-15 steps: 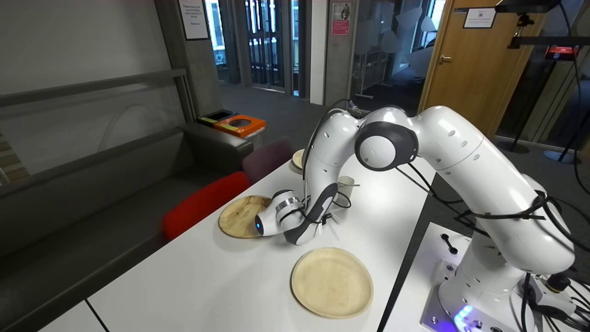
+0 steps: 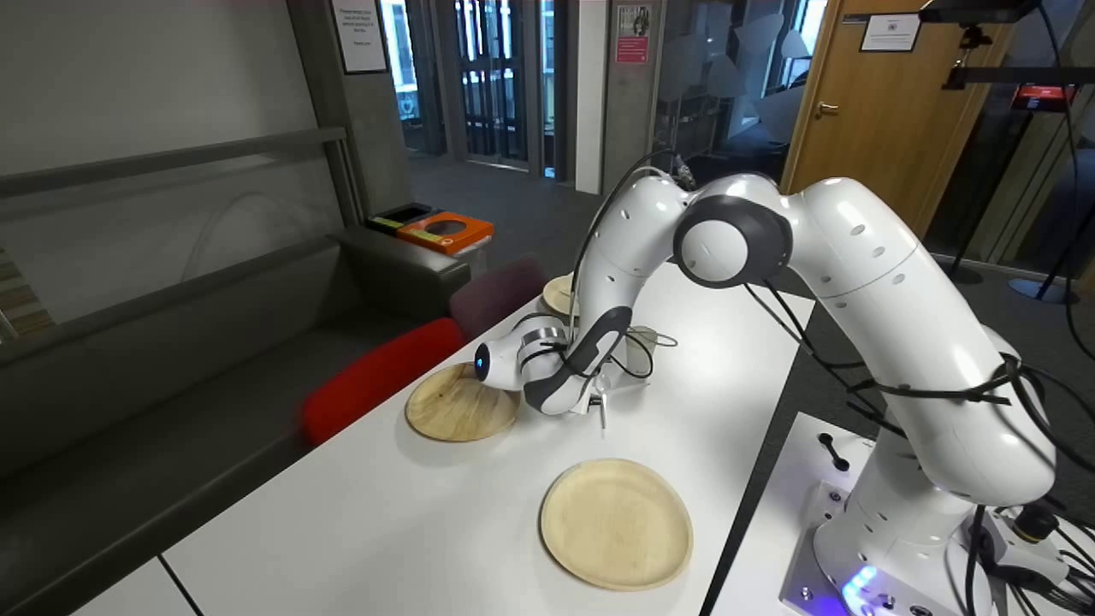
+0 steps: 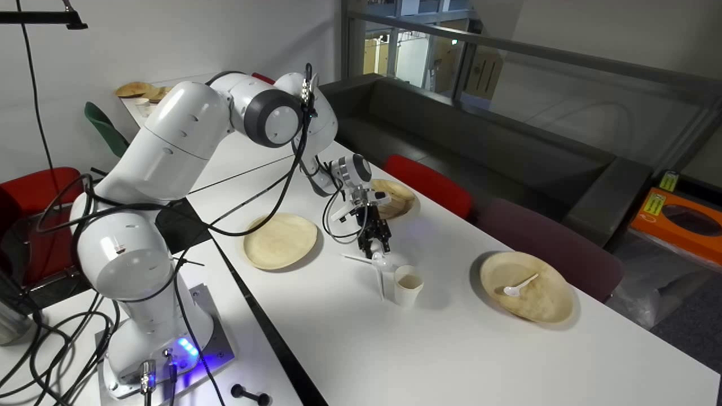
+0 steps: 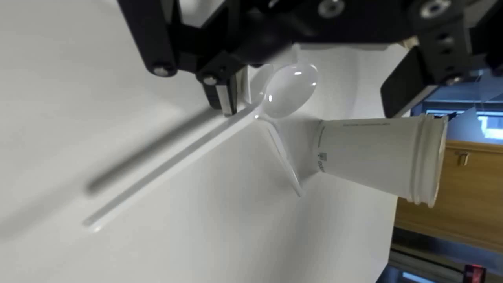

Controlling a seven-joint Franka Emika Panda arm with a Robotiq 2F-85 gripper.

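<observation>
My gripper is open, its two black fingers spread wide in the wrist view. Two white plastic spoons lie on the table below it. One spoon's bowl point(image 4: 290, 89) shows between the fingers, and a second bowl is partly hidden behind the left finger point(image 4: 226, 99). A long spoon handle point(image 4: 174, 162) runs to the lower left, while the other handle point(image 4: 283, 155) points lower right. Whether the left finger touches a spoon, I cannot tell. A white paper cup point(image 3: 408, 287) stands upright close by.
A round wooden plate point(image 2: 616, 524) lies at the front, a darker one point(image 2: 462, 404) by the red chair. Farther along, another plate point(image 3: 541, 304) holds a white spoon point(image 3: 521, 285). Cables hang around the arm. The table's far end has more wooden plates and a cup on it.
In exterior view 1 my wrist has shifted up and away from the front plate, toward the back. A spoon handle below the gripper shows more clearly now. The plates have not moved.
</observation>
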